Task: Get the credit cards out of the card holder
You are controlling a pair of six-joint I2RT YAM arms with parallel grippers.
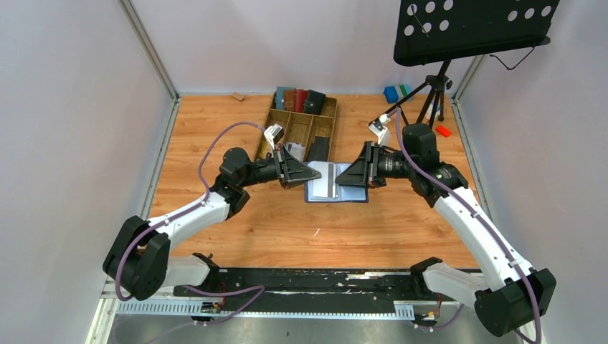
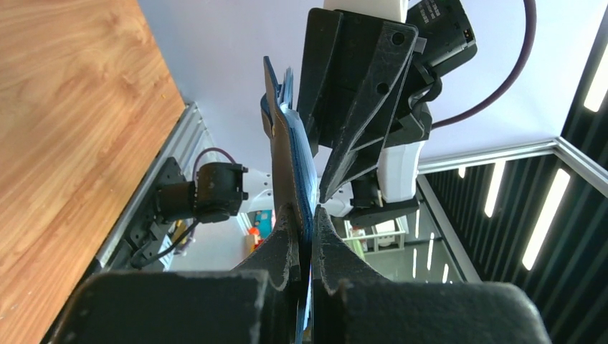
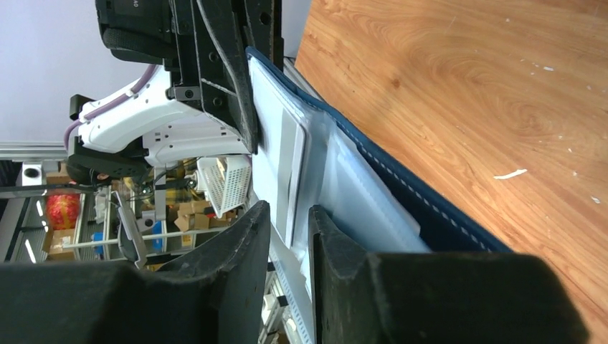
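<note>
The blue card holder hangs spread open above the table between both arms, with clear sleeves inside. A white card-like sheet with a grey strip shows on its left page. My left gripper is shut on the holder's left side; edge-on in the left wrist view, the holder runs down between the fingertips. From the right, my right gripper reaches the other page, its fingers part open with clear sleeves showing between and beyond them. Whether it touches a sleeve is hard to tell.
A wooden divided box behind the holder contains several small wallets and a dark case. A black stand rises at the back right near a blue box. The front of the table is clear.
</note>
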